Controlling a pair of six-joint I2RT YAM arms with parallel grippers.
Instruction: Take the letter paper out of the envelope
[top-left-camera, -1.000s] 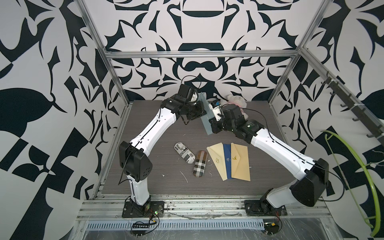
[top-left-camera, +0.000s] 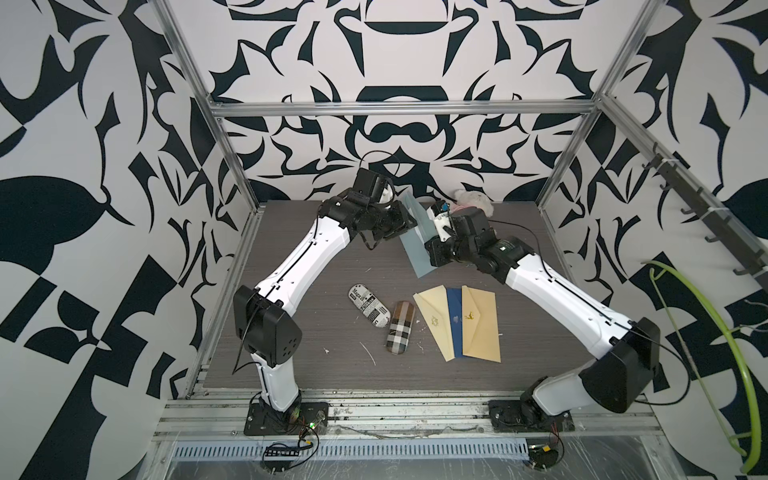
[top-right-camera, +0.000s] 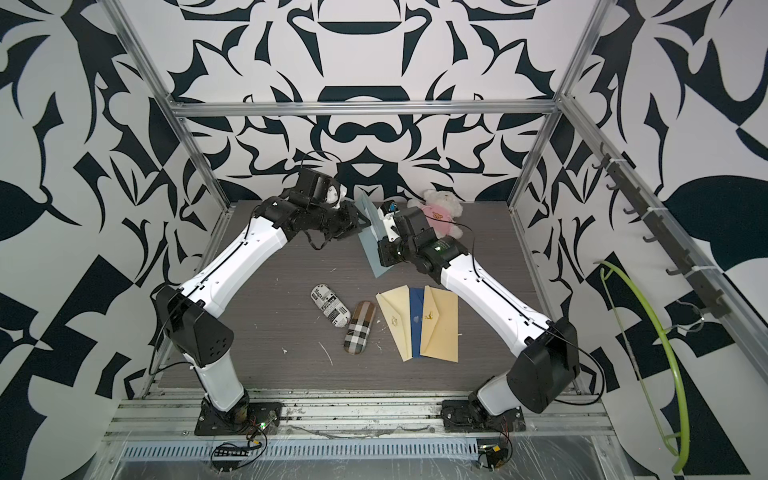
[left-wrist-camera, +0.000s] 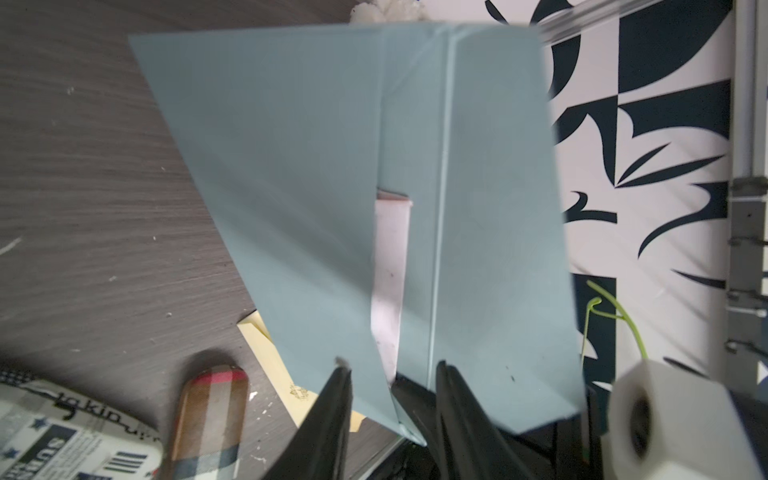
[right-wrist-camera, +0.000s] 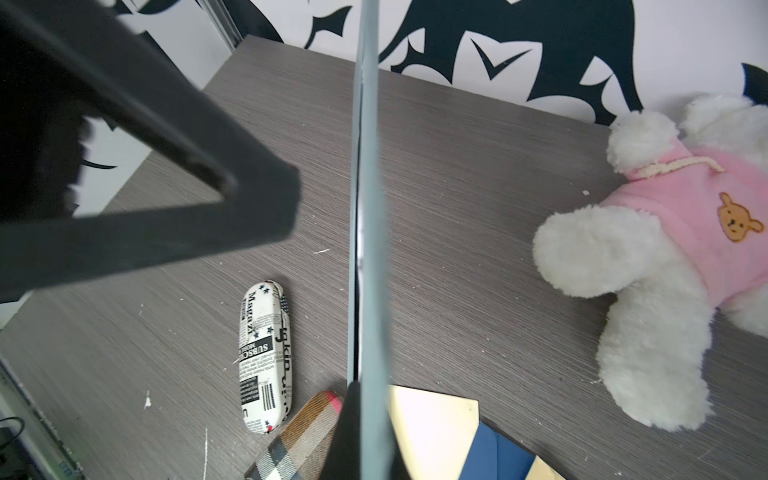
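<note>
A light blue envelope (left-wrist-camera: 272, 160) hangs in the air between my two arms, its flap (left-wrist-camera: 504, 224) folded back. In its opening shows a narrow pale pink strip of letter paper (left-wrist-camera: 390, 272); the rest of the sheet is hidden inside. My right gripper is shut on the envelope's lower edge, and from its wrist the envelope appears almost edge-on. Across from it, my left gripper stands part open near the envelope's mouth, fingers (left-wrist-camera: 340, 400) apart. No paper is visibly pinched between them.
Cream, blue and tan envelopes (top-left-camera: 481, 324) lie at the table's front right. A newsprint case (top-left-camera: 369, 305) and a plaid case (top-left-camera: 400, 326) lie left of them. A plush toy (top-right-camera: 441, 213) sits at the back. The table's left side is clear.
The left arm has barely moved.
</note>
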